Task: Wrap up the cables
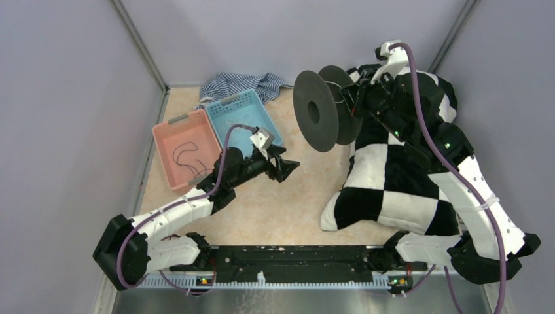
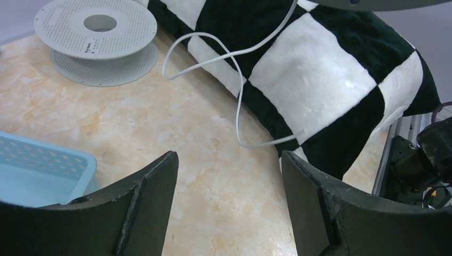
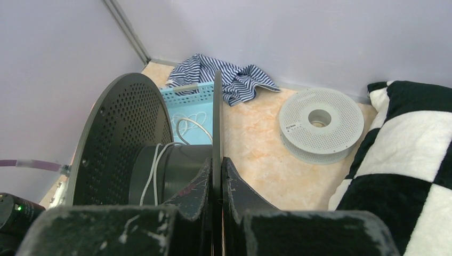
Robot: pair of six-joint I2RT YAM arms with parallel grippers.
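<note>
A dark grey spool (image 1: 316, 111) hangs above the table, held on edge with its discs upright. My right gripper is shut on the thin rim of one disc. White cable (image 3: 155, 173) is wound loosely round its core. In the left wrist view the cable (image 2: 239, 96) dangles in a loop, its free end (image 2: 288, 138) in front of the checkered cushion. My left gripper stands open, nothing between its fingers; the cable hangs beyond the gap, and how far away is hard to judge. From above, the left gripper (image 1: 288, 168) is at mid-table, lower left of the spool.
A light grey spool (image 3: 321, 125) lies flat at the back. Blue (image 1: 242, 111) and pink (image 1: 186, 147) baskets with cables inside stand at the left, a striped cloth (image 1: 239, 85) behind them. A checkered cushion (image 1: 419, 209) fills the right side. The front middle of the table is clear.
</note>
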